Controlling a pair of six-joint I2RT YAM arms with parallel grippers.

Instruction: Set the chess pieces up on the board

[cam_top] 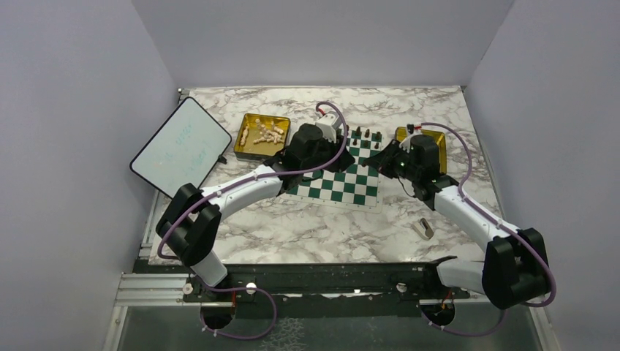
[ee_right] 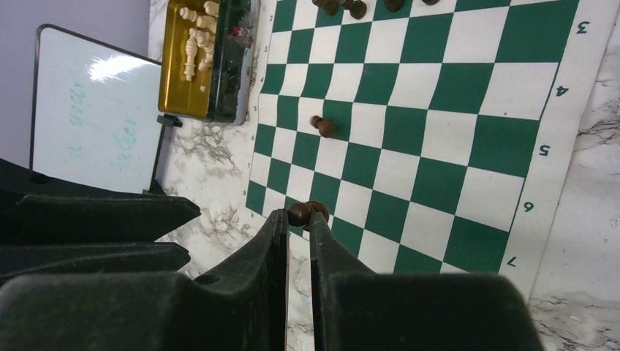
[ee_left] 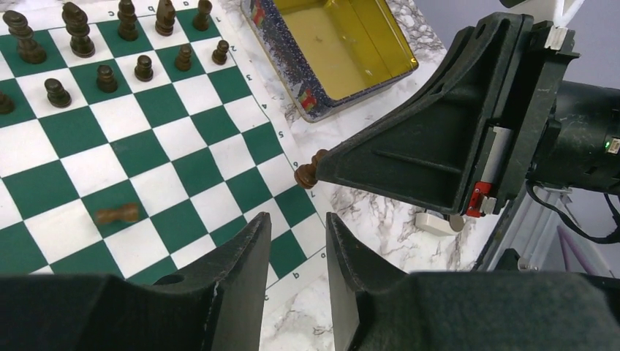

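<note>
My right gripper is shut on a small dark brown piece (ee_right: 307, 213), held above the board's right side. My left gripper hangs over the board (cam_top: 343, 190), fingers apart with nothing between them. Another brown piece (ee_left: 117, 213) lies on its side on a middle square. Dark pieces (ee_left: 82, 36) stand in two rows at the board's far end.
The yellow tray (cam_top: 247, 150) at the left holds several white pieces; the right yellow tray (ee_left: 336, 51) looks empty in the visible part. A whiteboard (cam_top: 179, 146) is at the left, a small pale object (cam_top: 422, 228) at the front right.
</note>
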